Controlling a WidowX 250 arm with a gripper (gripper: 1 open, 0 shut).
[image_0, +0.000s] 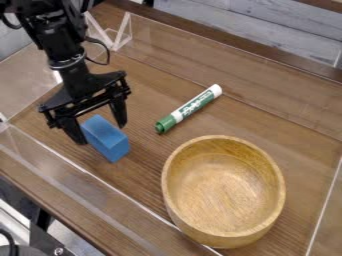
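Observation:
A black robot gripper (86, 106) hangs over the left side of the wooden table, its fingers open around the upper part of a blue block (106, 140). The block lies on the table, angled toward the front right; whether the fingertips touch it is hard to tell.
A green and white tube (189, 109) lies diagonally at the middle. A large pale yellow bowl (222, 188) stands at the front right. The right and back of the table (274, 115) are mostly clear. A white frame piece stands at the back left edge.

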